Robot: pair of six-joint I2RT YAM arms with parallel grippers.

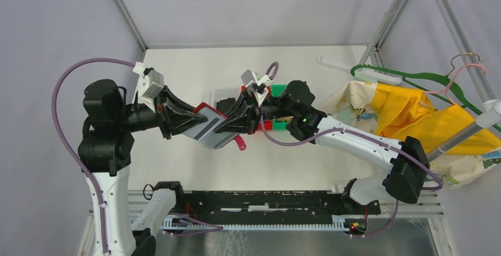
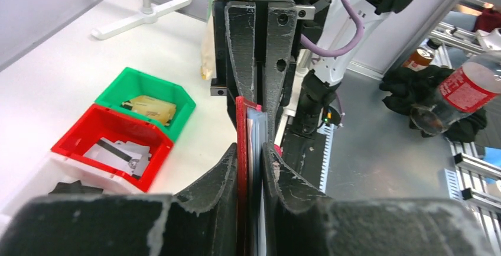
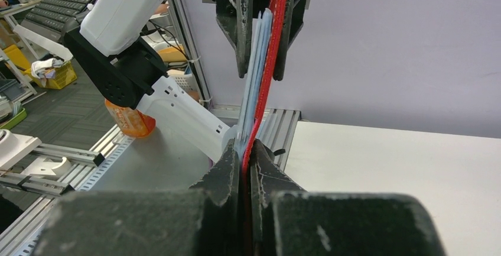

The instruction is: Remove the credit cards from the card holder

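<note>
A card holder (image 1: 202, 130) with red edge and light blue-grey card slots is held between my two grippers above the table. In the left wrist view its red side (image 2: 242, 126) and pale cards stand upright between the fingers of my left gripper, which is shut on it. My right gripper (image 1: 227, 125) is shut on the holder from the other side; in the right wrist view its red cover (image 3: 269, 55) and blue sleeves (image 3: 254, 73) rise from between the fingertips. Whether cards are separate from sleeves is unclear.
Behind lie a red bin (image 2: 88, 132), a green bin (image 2: 171, 90) and a white bin (image 2: 44, 176). Cloths and hangers (image 1: 431, 120) fill the right side. The table's front is clear.
</note>
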